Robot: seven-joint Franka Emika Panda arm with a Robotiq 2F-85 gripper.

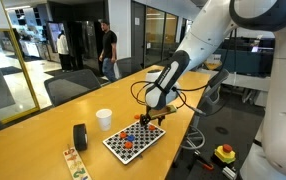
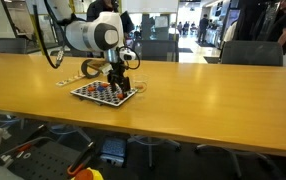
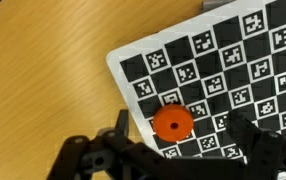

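Note:
A black-and-white checkered marker board (image 1: 119, 143) lies on the wooden table. In the wrist view an orange disc (image 3: 173, 122) rests on the board near one edge. My open gripper is over that part of the board, with one of its dark fingers (image 3: 111, 150) on each side of the disc in this view. No contact with the disc shows. Farther along the board, a blue piece (image 1: 130, 137) and an orange-red piece (image 1: 128, 145) are visible. How high the fingertips are above the board is hard to tell.
A white cup (image 1: 104, 119) stands behind the board. To its left are a black object (image 1: 80, 137) and a long pale strip with coloured parts (image 1: 76, 165). Cables hang beside the arm. A wide stretch of table (image 2: 213, 100) is bare.

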